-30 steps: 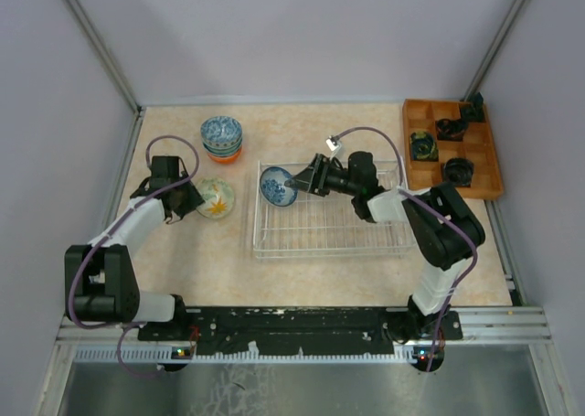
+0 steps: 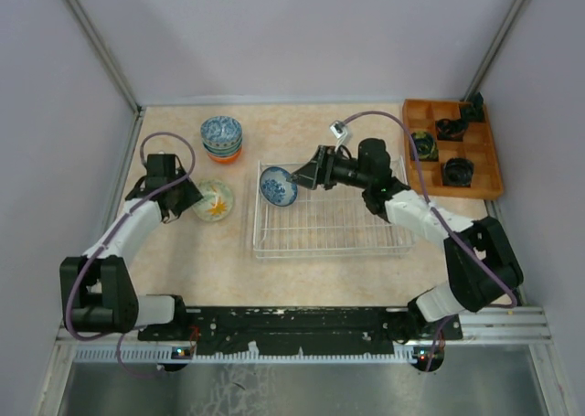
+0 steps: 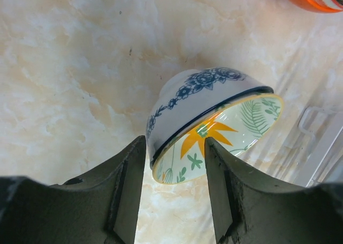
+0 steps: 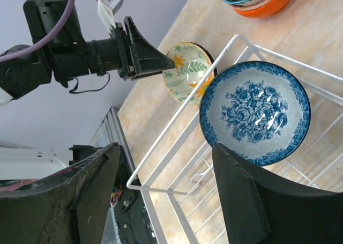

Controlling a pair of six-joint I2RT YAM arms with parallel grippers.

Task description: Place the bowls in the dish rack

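In the rack's left end, a blue flower-patterned bowl stands tilted on edge. My right gripper is just to its right, open, with a gap between its fingers and the bowl beyond them. A white bowl with an orange flower and green leaves inside is tipped steeply over the table left of the rack. Its rim crosses the space between the fingers of my open left gripper; whether they touch it, I cannot tell. The white wire dish rack occupies the table's middle.
Behind the flowered bowl is a stack of bowls, blue on top and orange at the bottom. A wooden compartment box with dark bowls stands at the back right. Bare table shows in front of the rack.
The right arm's elbow has swung outward to the right, its gripper staying close to the blue bowl. The left gripper and flowered bowl have shifted slightly left and toward the front.
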